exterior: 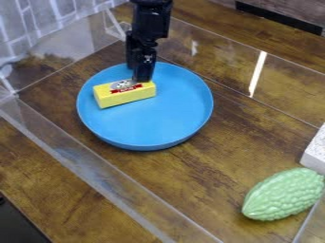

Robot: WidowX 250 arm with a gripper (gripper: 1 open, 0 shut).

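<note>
A dark robot gripper (140, 66) hangs at the top centre, low over the back rim of a blue plate (165, 123). A yellow box (124, 95) with a red and white label lies on the plate's left part, just below and in front of the gripper. The gripper looks open, with nothing seen held; its fingertips are small and dark against the background.
A green bumpy vegetable-like object (282, 195) lies at the front right. A white object (315, 147) is at the right edge. Clear plastic sheeting runs along the left side. The wooden table is clear at front centre and back right.
</note>
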